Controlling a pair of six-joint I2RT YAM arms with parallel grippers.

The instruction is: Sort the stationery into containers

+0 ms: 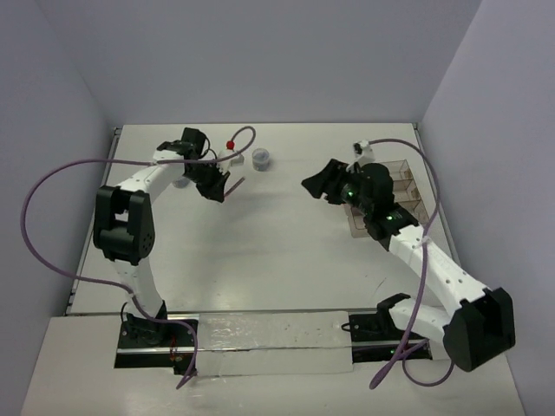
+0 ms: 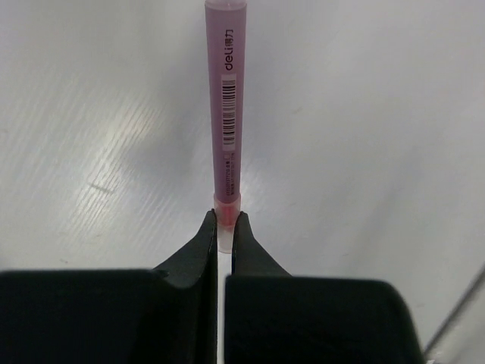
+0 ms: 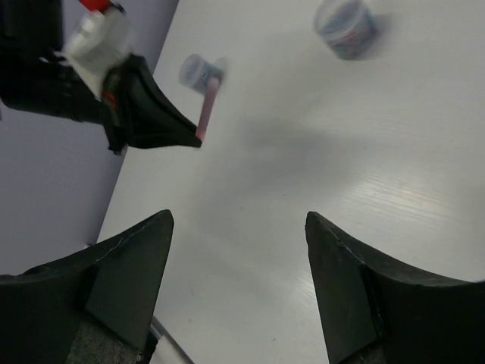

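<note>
A pink-purple pen (image 2: 227,98) with a barcode label stands out from my left gripper, whose black fingertips are shut on its clear end. From above, that pen (image 1: 234,186) shows as a thin stick over the left part of the table. My right gripper is open, with nothing between its wide-set fingers; the top view has it (image 1: 316,187) just left of the divided box (image 1: 371,232). The right arm covers much of the box. A clear round cup (image 1: 261,159) stands at the back; another cup (image 1: 180,182) is half hidden by the left arm.
The table's middle and front (image 1: 251,260) are bare. Purple cables (image 1: 423,260) loop beside both arms. Grey walls rise on the left, back and right.
</note>
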